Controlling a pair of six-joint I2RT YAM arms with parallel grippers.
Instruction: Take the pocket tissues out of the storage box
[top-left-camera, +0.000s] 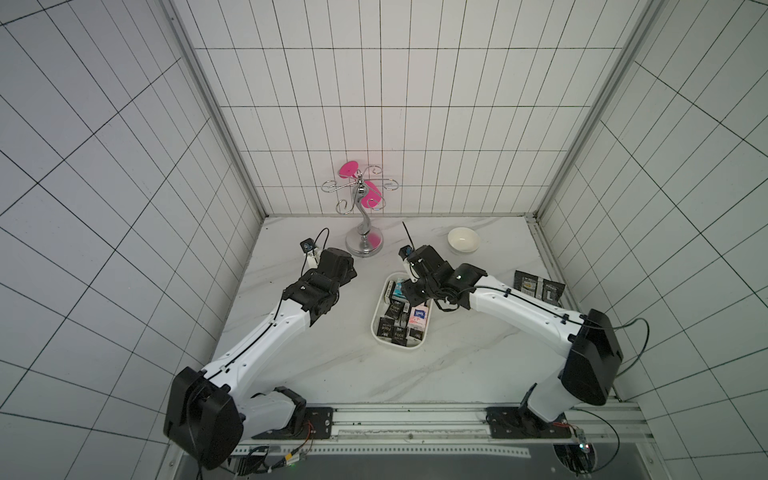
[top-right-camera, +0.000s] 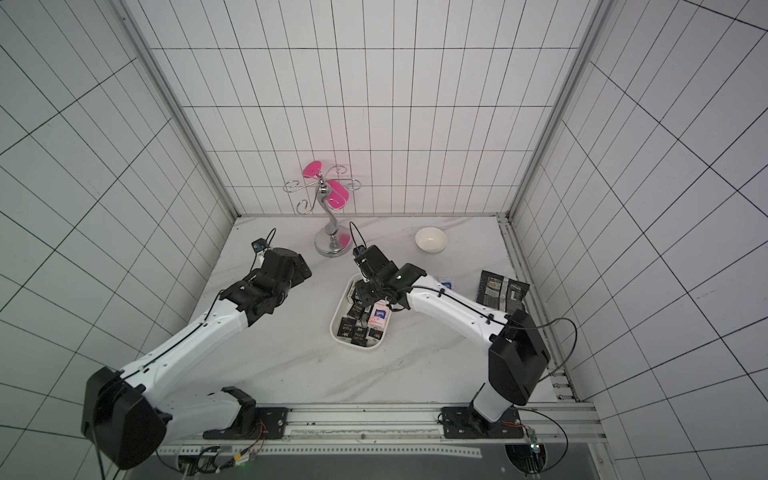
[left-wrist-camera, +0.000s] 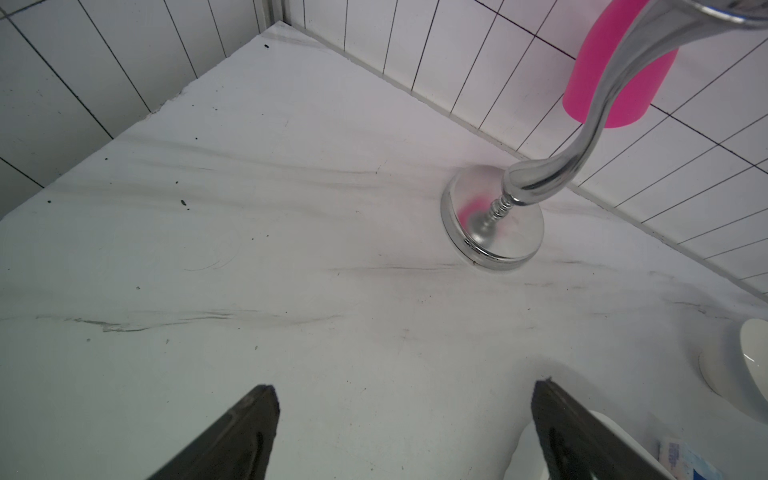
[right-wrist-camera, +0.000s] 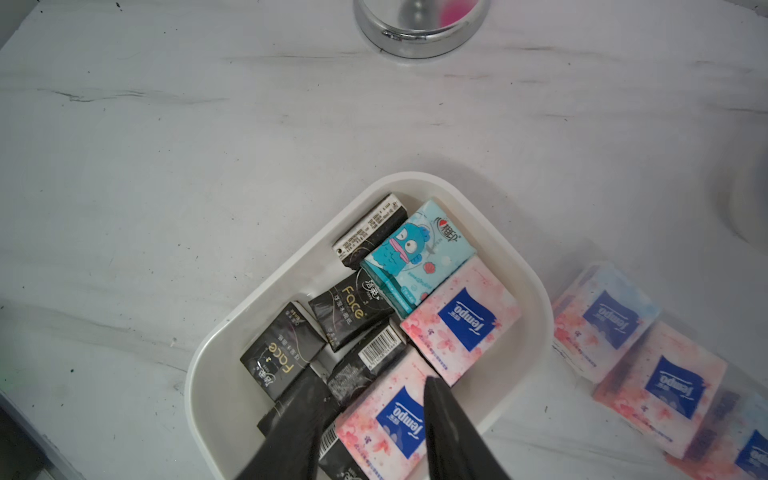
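The white storage box (right-wrist-camera: 205, 376) holds several tissue packs: black Face packs (right-wrist-camera: 351, 308), pink Tempo packs (right-wrist-camera: 461, 318) and a turquoise pack (right-wrist-camera: 417, 248). Several Tempo packs (right-wrist-camera: 660, 386) lie outside, right of the box. My right gripper hangs above the box, open, with no pack seen lifted between its fingers. My left gripper is at the left, over bare table beside the box, its two fingers wide apart with nothing between them.
A chrome stand with pink pieces (top-left-camera: 364, 244) stands behind the box. A white bowl (top-left-camera: 463, 238) is at the back right, black items (top-right-camera: 502, 289) lie at the right edge. The table's left part (left-wrist-camera: 264, 240) is clear.
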